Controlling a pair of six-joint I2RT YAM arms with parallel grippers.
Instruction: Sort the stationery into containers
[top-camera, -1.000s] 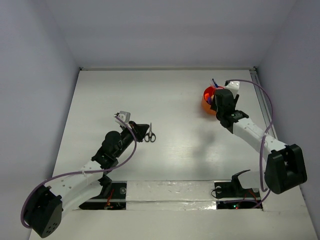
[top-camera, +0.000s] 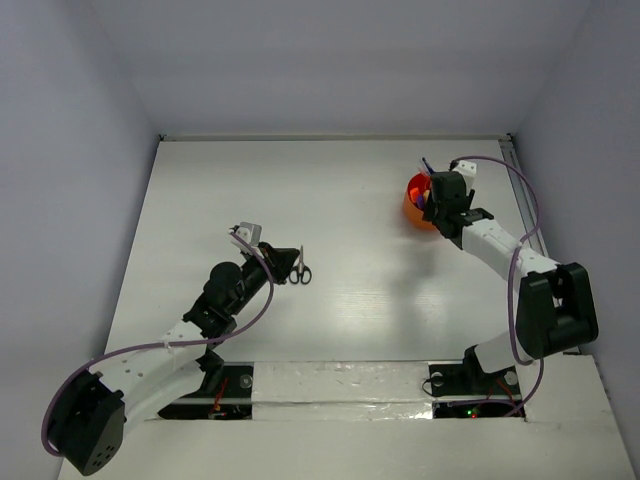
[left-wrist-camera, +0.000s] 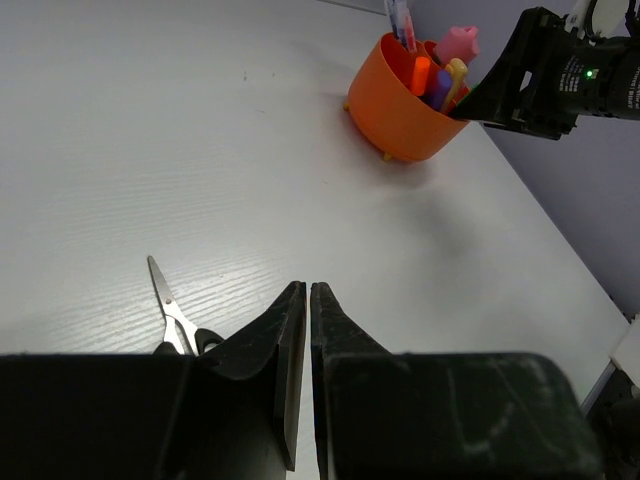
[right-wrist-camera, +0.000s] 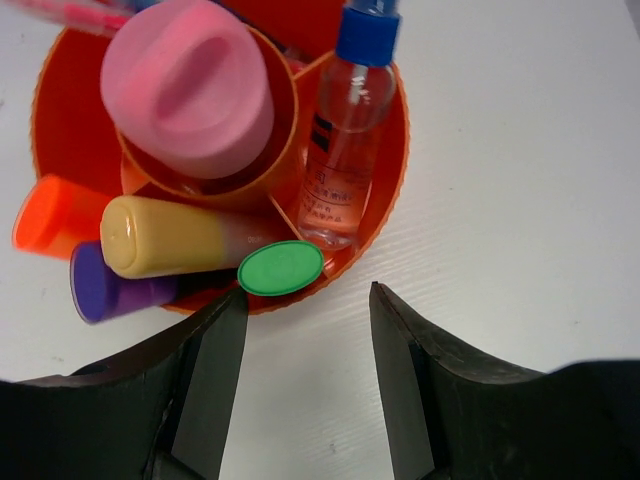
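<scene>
An orange pen holder (left-wrist-camera: 395, 120) at the back right holds a pink item (right-wrist-camera: 185, 85), a clear bottle with blue cap (right-wrist-camera: 340, 165), orange (right-wrist-camera: 55, 220), purple (right-wrist-camera: 115, 285) and yellow (right-wrist-camera: 185, 235) cylinders and a green-capped item (right-wrist-camera: 280, 267). My right gripper is open at the holder's near side, just by the green cap, with nothing clearly between its fingers. Scissors (left-wrist-camera: 170, 315) lie on the left-middle table. My left gripper is shut beside the scissors, nothing showing between its fingers.
The white table (top-camera: 350, 260) is otherwise clear across the middle and back left. Grey walls enclose it at the sides and back.
My right arm has shifted slightly inward. The left arm and scissors have stayed still.
</scene>
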